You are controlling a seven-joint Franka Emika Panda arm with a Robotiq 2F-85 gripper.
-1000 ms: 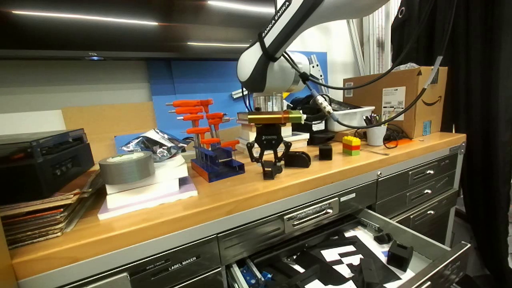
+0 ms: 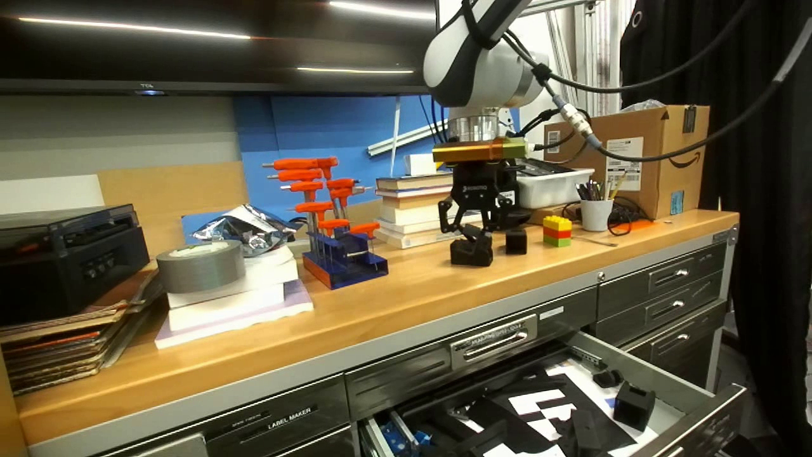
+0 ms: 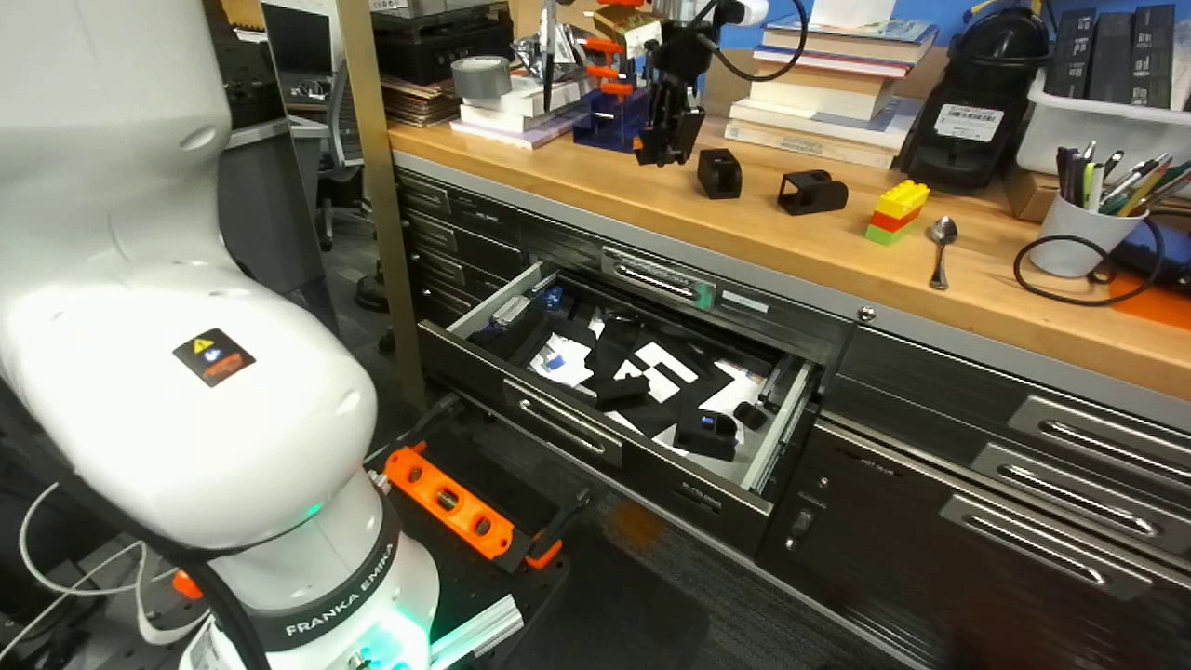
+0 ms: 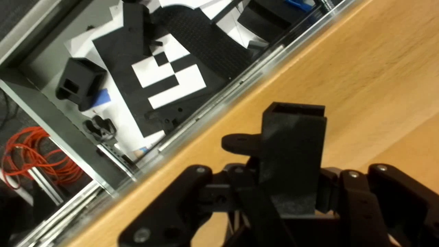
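Note:
My gripper [image 2: 475, 225] is shut on a black part and hangs above the wooden worktop. In the wrist view the held black part [image 4: 291, 152] is boxy, with a rounded tab sticking out to its left. One black block with a rounded top [image 3: 720, 173] rests on the worktop, close to my gripper [image 3: 672, 125] in exterior view 2. Farther right lies another black block with a hollow side [image 3: 812, 192]. From exterior view 1 the held part overlaps the nearer block [image 2: 466, 254], so the gap between them is hard to judge there.
Below the worktop an open drawer [image 3: 625, 447] holds black parts and patterned sheets. A blue hex-key stand [image 2: 346, 259] stands left of the gripper, with a book stack [image 2: 411, 221] behind. Toy bricks [image 3: 896, 212], a spoon [image 3: 941, 251] and a pen cup [image 3: 1066, 240] sit to the right.
My gripper has moved right and upward with the held part, from beside the hex-key stand to in front of the rounded block as seen in exterior view 1. The worktop objects look unmoved.

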